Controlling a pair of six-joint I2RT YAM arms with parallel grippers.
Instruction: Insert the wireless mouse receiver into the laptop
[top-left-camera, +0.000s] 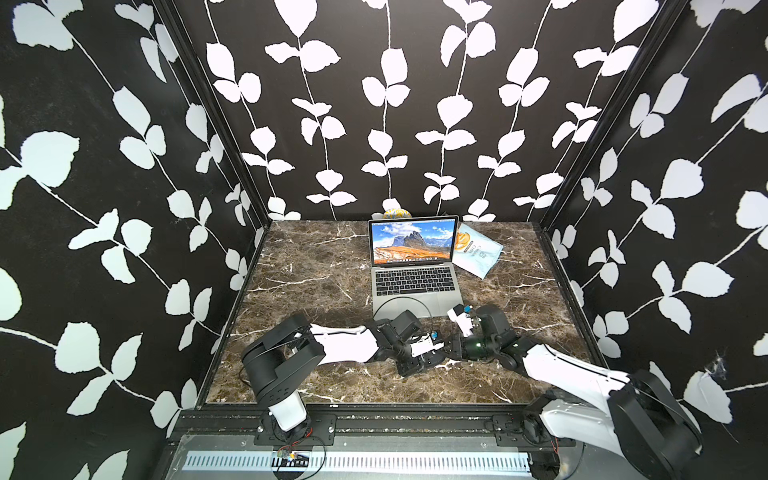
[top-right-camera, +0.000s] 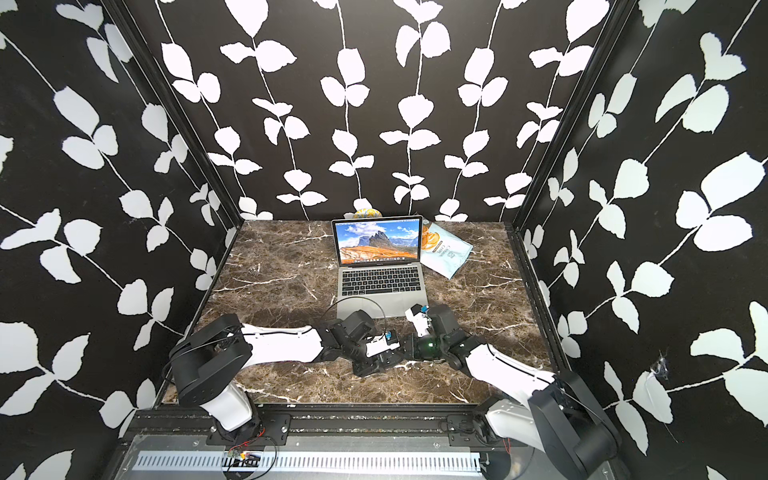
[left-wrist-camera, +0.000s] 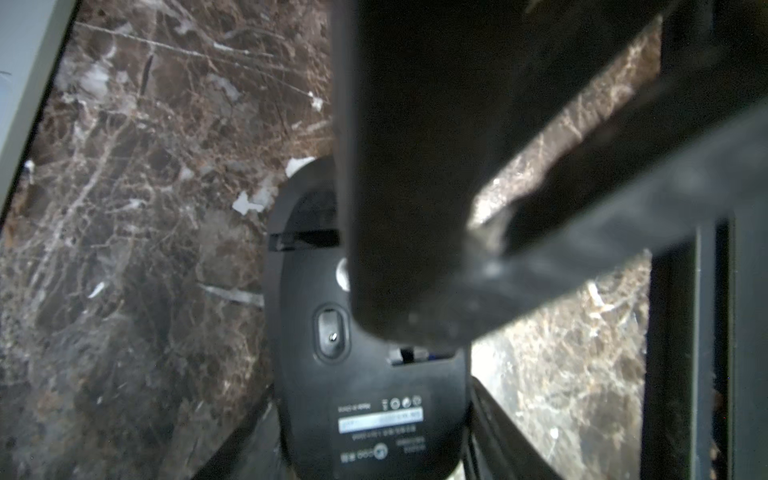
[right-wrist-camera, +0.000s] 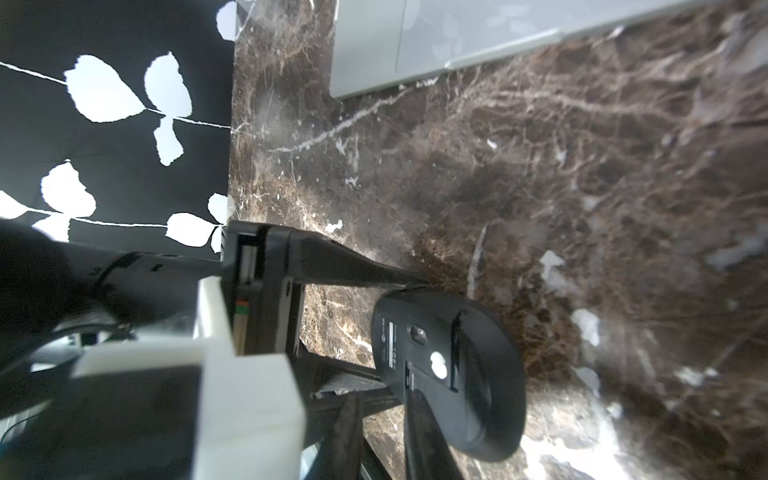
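Observation:
A black mouse (left-wrist-camera: 368, 392) is held underside up, with my left gripper shut across its sides. In the right wrist view the same mouse (right-wrist-camera: 448, 368) points away from the left gripper's fingers. On its underside, a narrow slot shows a small silver and blue piece, apparently the receiver (left-wrist-camera: 409, 354). My right gripper reaches over the mouse by this slot, its fingers (right-wrist-camera: 420, 420) close together with a narrow gap. Whether they pinch the receiver is hidden. The open laptop (top-left-camera: 416, 304) stands behind both grippers, screen lit.
A light blue bag (top-left-camera: 478, 252) lies right of the laptop screen. Behind the screen, a yellow item (top-left-camera: 396, 213) peeks out. A thin cable arcs over the laptop's palm rest. Bare marble tabletop (top-left-camera: 296, 276) lies left of the laptop.

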